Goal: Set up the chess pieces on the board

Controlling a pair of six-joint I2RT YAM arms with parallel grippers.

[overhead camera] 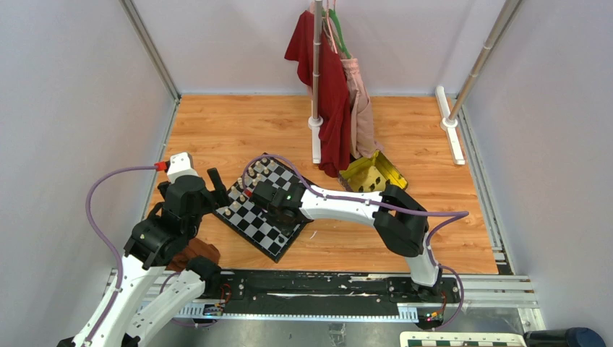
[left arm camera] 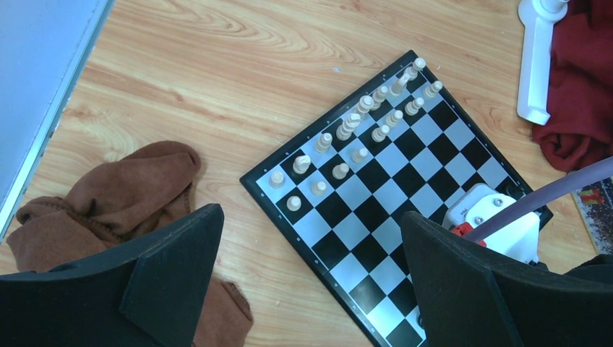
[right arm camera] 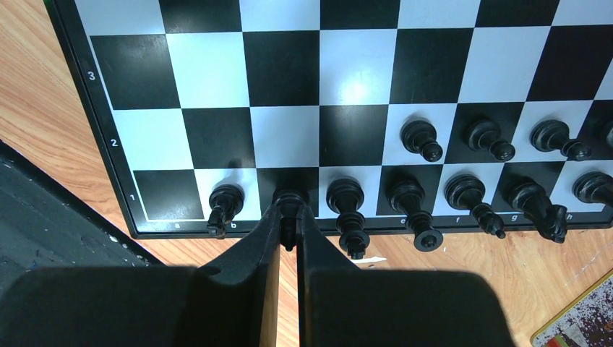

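In the right wrist view, my right gripper is closed around a dark chess piece (right arm camera: 291, 196), its base over a black square in the edge row of the chessboard (right arm camera: 284, 69). Whether that base touches the board I cannot tell. A black knight-like piece (right arm camera: 226, 200) stands to its left, a tall black piece (right arm camera: 345, 196) to its right. Further right are more black pieces, with black pawns (right arm camera: 419, 137) in row 2. Pale pieces (left arm camera: 348, 126) fill two rows on the board's opposite side. Away from the board, my left gripper is open and empty.
A yellow box (overhead camera: 395, 173) with dark pieces inside lies right of the board. Red and pink garments (overhead camera: 336, 108) hang from a rack behind. Brown cloth (left arm camera: 130, 188) lies beside the left arm. The right part of the table is otherwise clear.
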